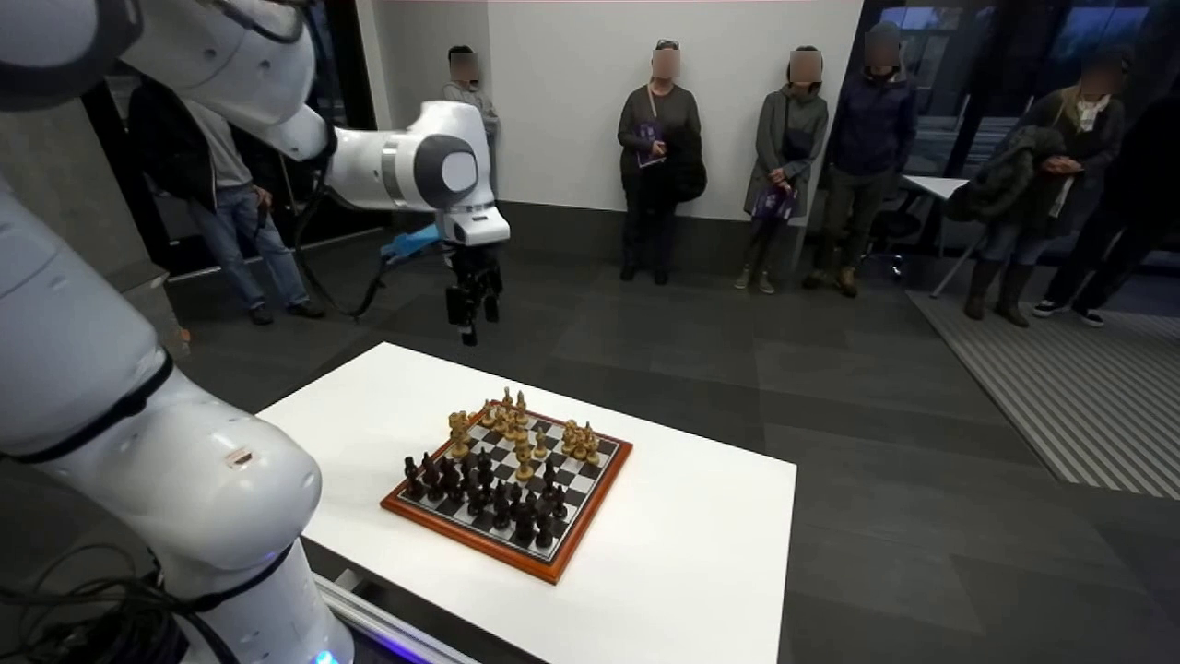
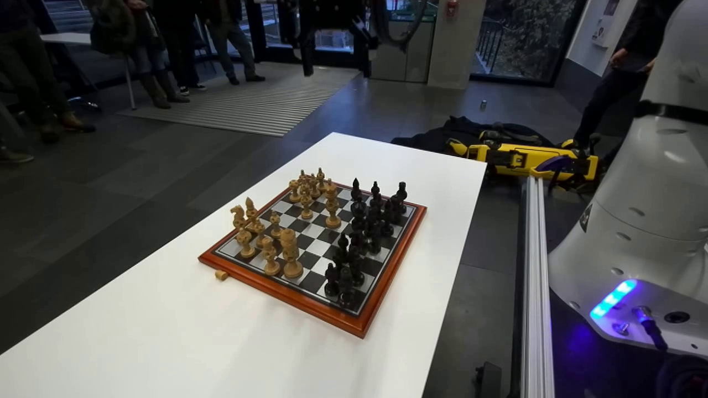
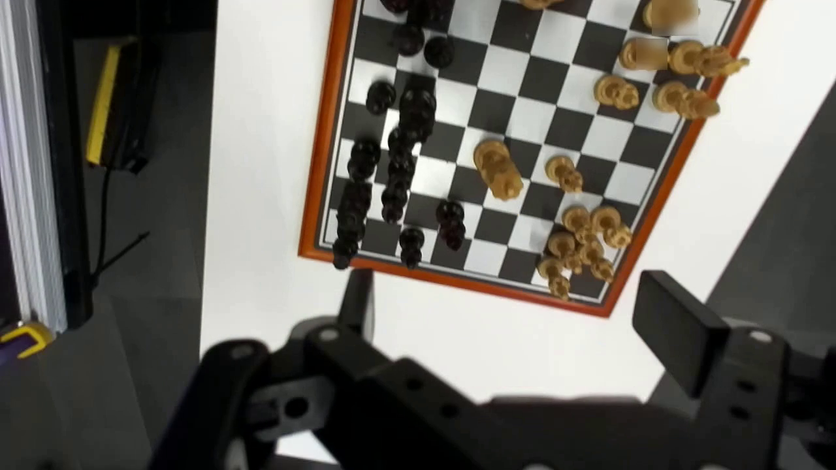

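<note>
On the white table lies a chessboard (image 1: 592,503) with a reddish wooden frame. Black pieces (image 2: 362,225) crowd one side, while light wooden pieces (image 2: 249,225) cluster along the opposite side. A taller wooden piece (image 3: 498,169) stands alone near the middle of the board in the wrist view. My gripper (image 1: 473,330) hangs well above the table, beyond the board in the first exterior view. In the wrist view its fingers (image 3: 678,329) are spread wide, with only table and board visible below, so it is open and empty.
Beside the board's frame a small wooden piece (image 2: 220,275) lies on the white table (image 2: 119,331). Bare table surrounds the board. A metal rail (image 2: 536,285) runs between table and arm base. Several people stand back along the walls.
</note>
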